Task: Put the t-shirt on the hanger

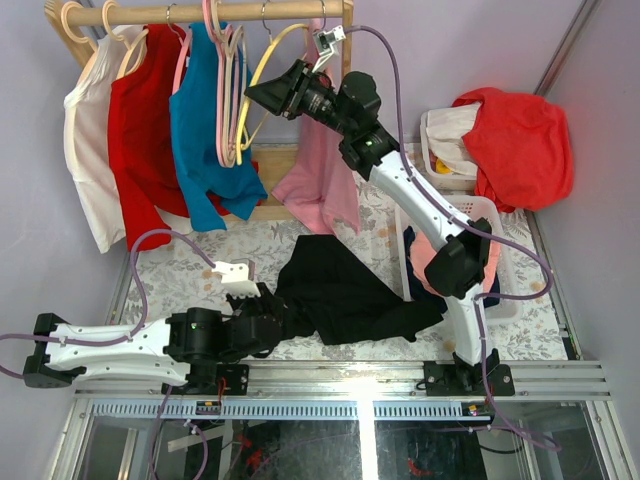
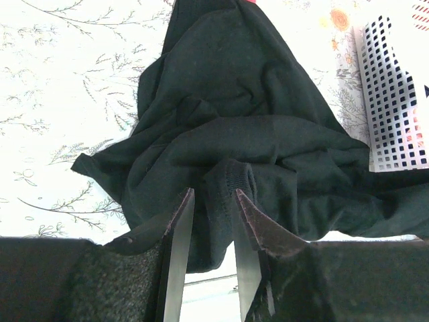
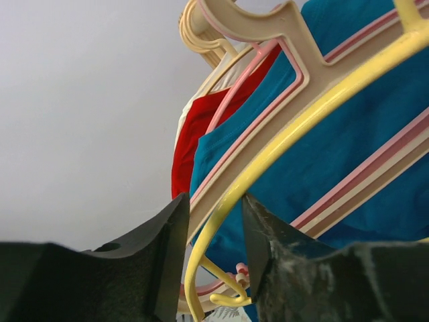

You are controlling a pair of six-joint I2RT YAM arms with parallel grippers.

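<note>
A dark t shirt (image 1: pixel 355 300) lies crumpled on the patterned table (image 2: pixel 60 87). My left gripper hangs over its lower part, fingers part open, a fold of cloth visible beneath them. Up at the rail, my right gripper stands open around the lower curve of a yellow hanger (image 3: pixel 281 144), which runs between its fingers in the right wrist view. In the top view that hanger (image 1: pixel 255 80) hangs beside a group of pink and beige hangers (image 1: pixel 225 120).
White, red and blue tops (image 1: pixel 140 150) and a pink garment (image 1: pixel 310 180) hang on the wooden rail (image 1: pixel 180 14). A basket (image 1: pixel 505 310) with clothes sits right of the t shirt; red clothing (image 1: pixel 520 150) lies at the back right.
</note>
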